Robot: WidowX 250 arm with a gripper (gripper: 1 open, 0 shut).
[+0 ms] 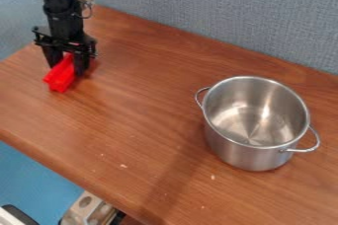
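Note:
My black gripper [66, 55] is low over the left end of the wooden table, around a red block [59, 79] that lies slanted on the tabletop. The fingers straddle or touch the block's upper part, and partly hide it. Whether they are closed on it is too small and dark to tell.
A large steel pot [256, 121] with two side handles stands on the right of the table [158, 101]. The middle of the table is clear. Grey padded walls line the back; a blue surface and some metal hardware show beyond the near left edge.

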